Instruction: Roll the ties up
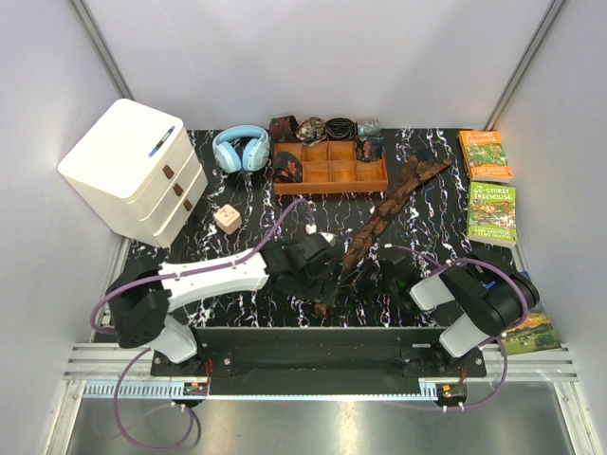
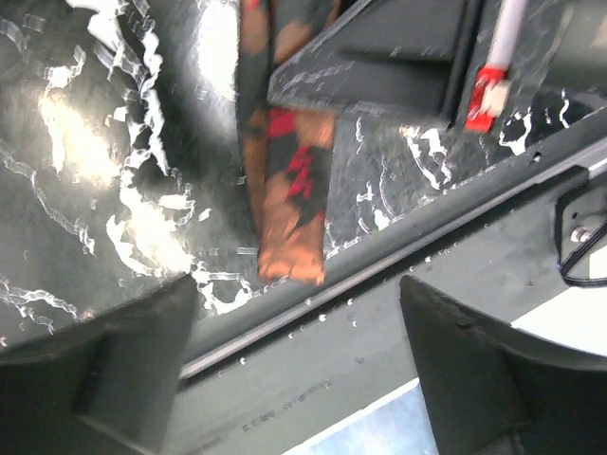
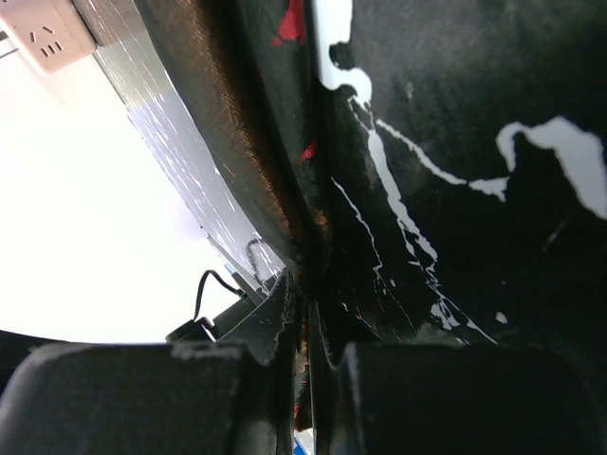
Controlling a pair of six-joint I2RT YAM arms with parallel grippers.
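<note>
A long brown and dark patterned tie (image 1: 387, 210) lies slantwise from the back right of the table towards the front middle. Its front end (image 2: 292, 251) rests near the table's front edge. My left gripper is open, with that end ahead of its widely parted fingers and nothing between them. Farther up the tie, my right gripper is shut on the tie fabric (image 3: 242, 123), which comes out from between its fingertips. In the top view the two grippers stand close together, and the arms partly cover the tie's front part.
An orange divided organizer (image 1: 330, 189) stands at the back, with a rolled tie (image 1: 287, 168) in its left side and several more rolls along its back and right. Blue headphones (image 1: 241, 149), a small cube-shaped power socket (image 1: 228, 219) and a white drawer cabinet (image 1: 123, 156) are left; books (image 1: 491, 210) lie right.
</note>
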